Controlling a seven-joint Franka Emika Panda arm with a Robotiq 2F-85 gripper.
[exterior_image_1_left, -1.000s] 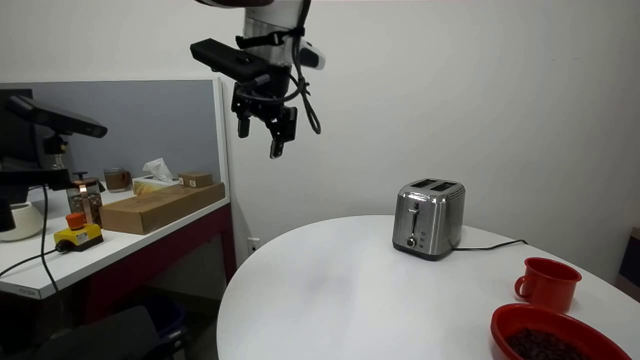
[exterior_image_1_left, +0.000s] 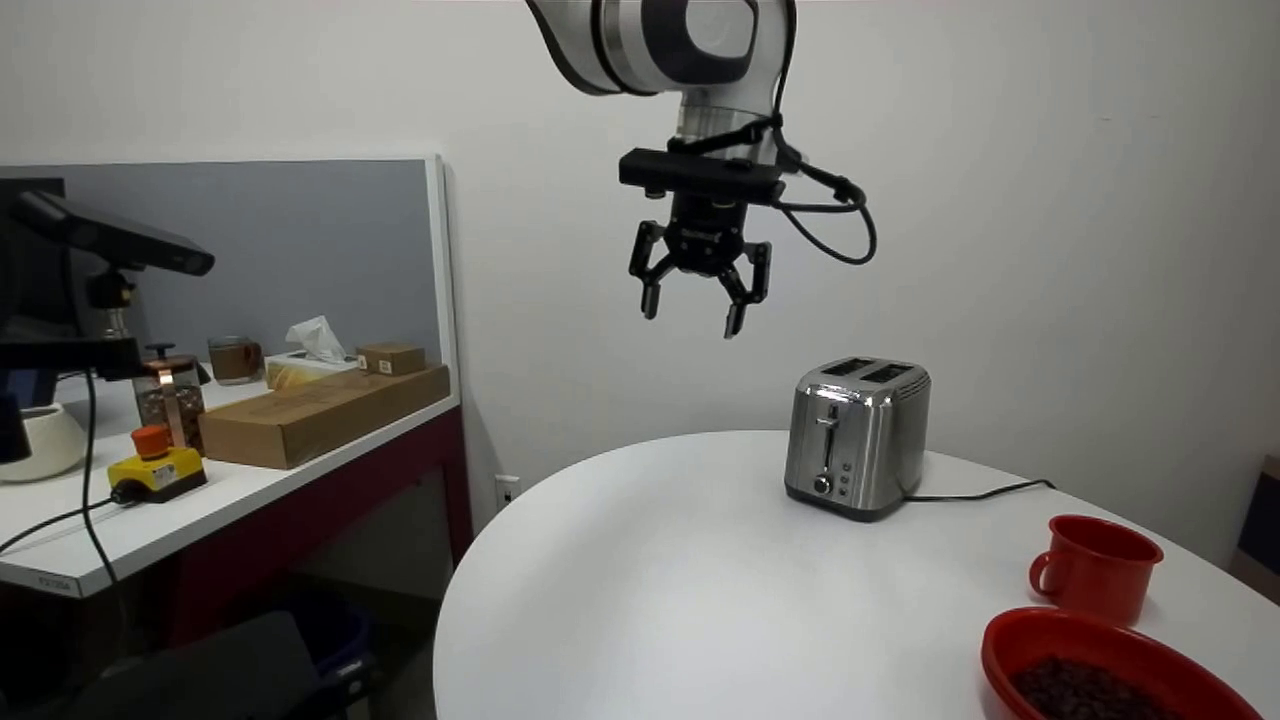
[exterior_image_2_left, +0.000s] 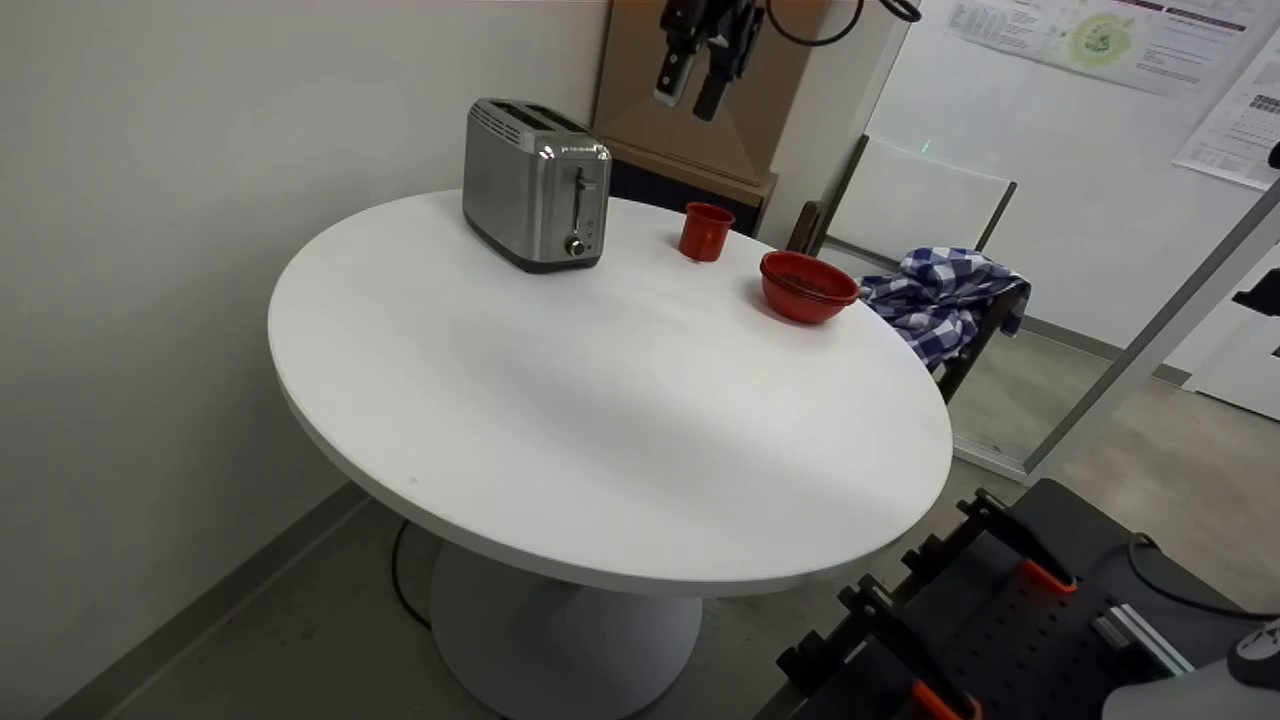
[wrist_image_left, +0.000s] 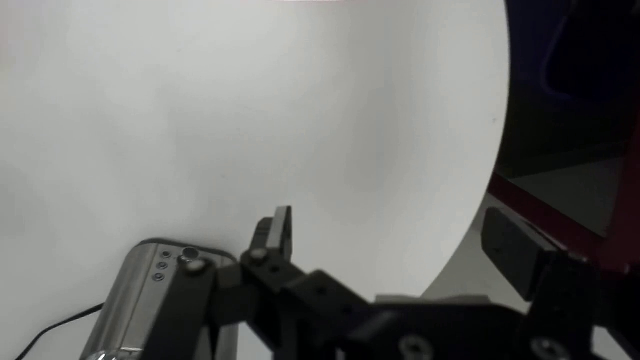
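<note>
My gripper (exterior_image_1_left: 693, 318) hangs open high over the back of the round table, its fingers wide apart and nothing between them. Only its lower part (exterior_image_2_left: 689, 102) shows at the top of exterior view 2. In the wrist view one finger (wrist_image_left: 279, 231) covers part of the silver toaster (wrist_image_left: 138, 300). That toaster (exterior_image_1_left: 858, 438) stands upright on the table, below and to the right of the gripper in exterior view 1. A red mug (exterior_image_1_left: 1094, 568) and a red bowl (exterior_image_1_left: 1116, 660) with dark pieces inside sit at the right.
The front and middle of the white table (exterior_image_2_left: 576, 396) are bare. A black cord (exterior_image_1_left: 984, 494) runs from the toaster. To the left stands a desk with a cardboard box (exterior_image_1_left: 324, 414) and a yellow emergency-stop box (exterior_image_1_left: 158, 472). A checkered cloth (exterior_image_2_left: 948, 300) hangs on a chair.
The arm has moved right in exterior view 1, from beside the grey panel toward the toaster, and the gripper has turned. The toaster, mug and bowl have stayed put.
</note>
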